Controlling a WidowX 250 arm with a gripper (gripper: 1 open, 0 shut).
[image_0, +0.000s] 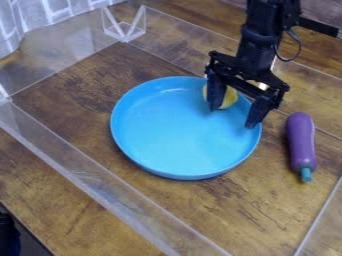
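Observation:
My black gripper (238, 100) hangs over the upper right rim of the blue plate (174, 128). Its left finger is in front of a yellow object (225, 96) at the plate's back edge, which is partly hidden behind it. The fingers stand apart; whether they touch the yellow object I cannot tell. A purple eggplant (301, 142) with a green end lies on the wooden table right of the plate.
Clear plastic walls (80, 185) run along the left side. The wooden table (80, 85) is clear left of the plate and in front of it.

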